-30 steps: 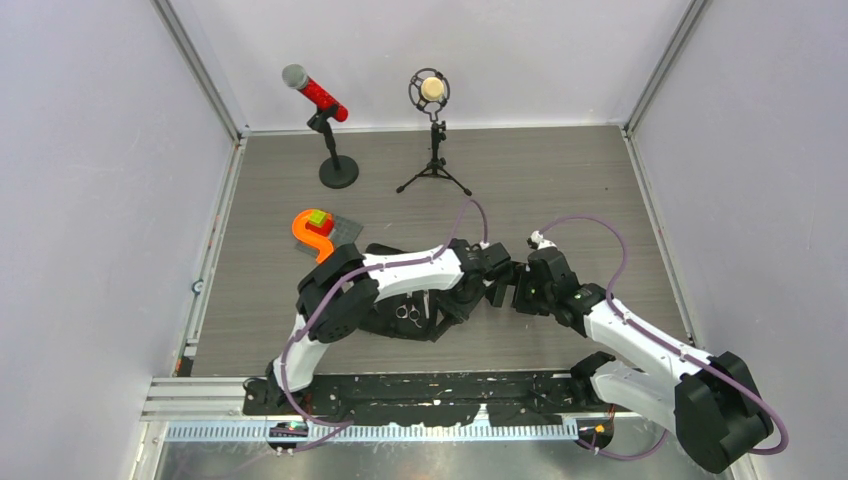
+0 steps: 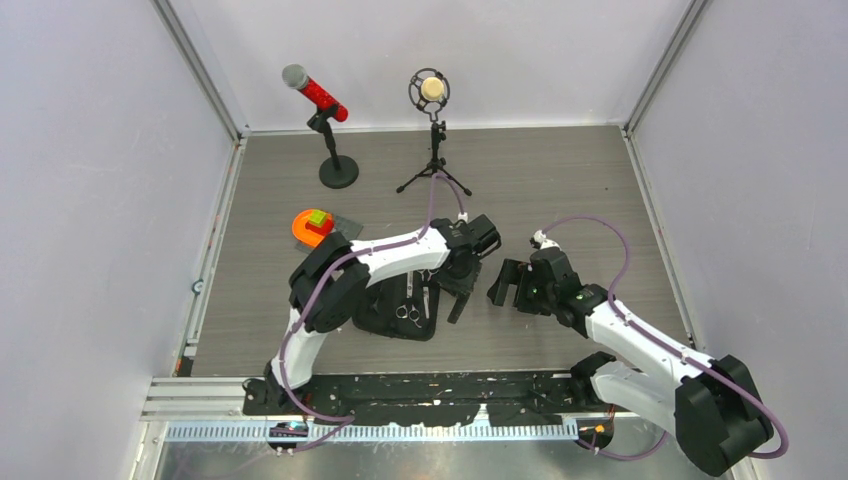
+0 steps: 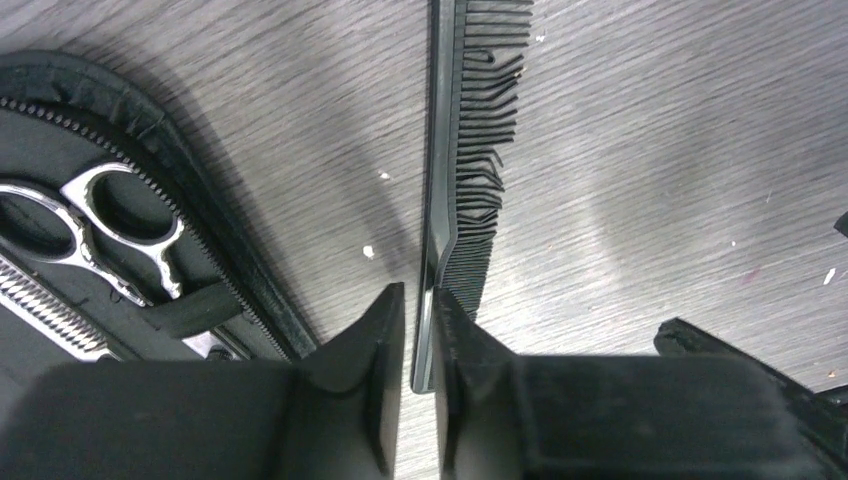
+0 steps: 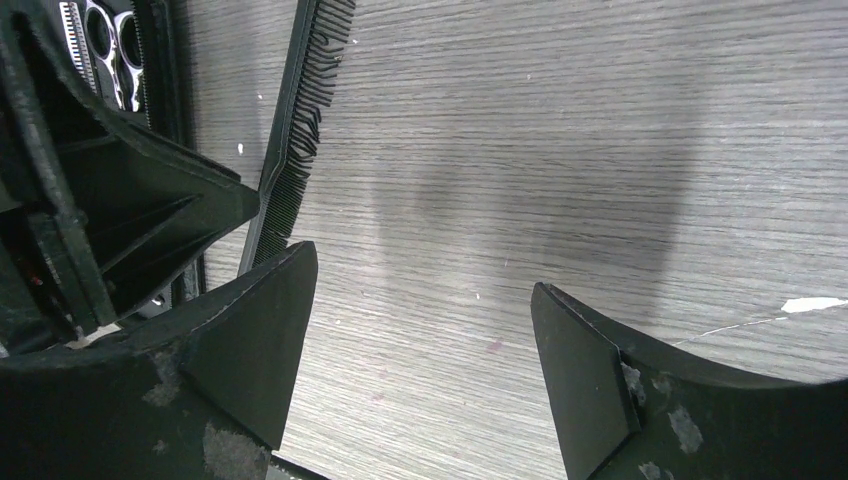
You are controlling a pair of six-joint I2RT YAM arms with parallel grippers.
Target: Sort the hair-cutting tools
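Note:
A black comb (image 3: pixel 443 190) with bent teeth lies on the table right of the open black case (image 3: pixel 225 225), which holds scissors (image 3: pixel 150 240) and other metal tools. In the left wrist view my left gripper has its fingers slightly apart around the comb's narrow end. Bare table shows between the left finger and the comb; contact with the other finger is unclear. My right gripper stands open and empty over bare wood, right of the comb, its fingers wide apart.
A red microphone (image 2: pixel 322 97) on a stand and a tripod microphone (image 2: pixel 435 135) stand at the back. An orange toy piece (image 2: pixel 307 233) lies behind the left arm. The table's back right is clear.
My left gripper has moved back and slightly left from beside the right gripper, leaving more of the comb in sight. The right arm barely moved.

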